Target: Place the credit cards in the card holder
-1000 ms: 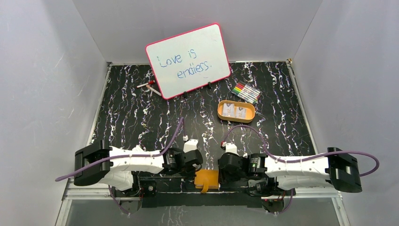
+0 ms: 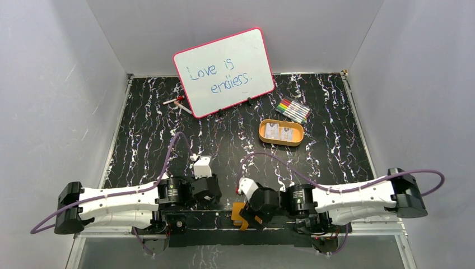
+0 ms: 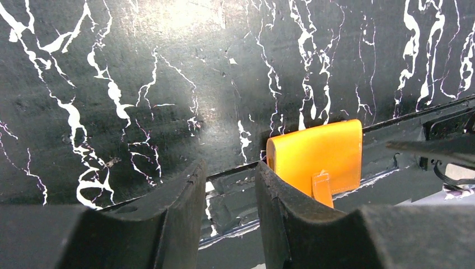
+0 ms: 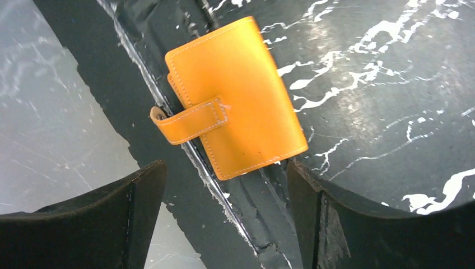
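An orange card holder (image 4: 241, 95), its strap (image 4: 190, 120) unfastened, lies at the table's front edge. Over it, in the top view, is my right gripper (image 2: 242, 206), partly covering the holder (image 2: 238, 208). The right wrist view has that gripper with its fingers well apart and nothing between them, the holder beyond their tips. My left gripper stands open and empty to the left of the holder (image 3: 322, 154). White cards (image 2: 271, 130) lie in a yellow tray (image 2: 282, 143) at the right rear.
A whiteboard (image 2: 224, 73) with writing leans at the back, with loose markers (image 2: 182, 106) at its left. A pack of coloured markers (image 2: 293, 110) lies behind the tray. Mid-table is bare.
My left gripper has drawn away leftward from the holder. The right one has shifted left and turned, now over the holder's right part. Holder and tray look to be in the same places.
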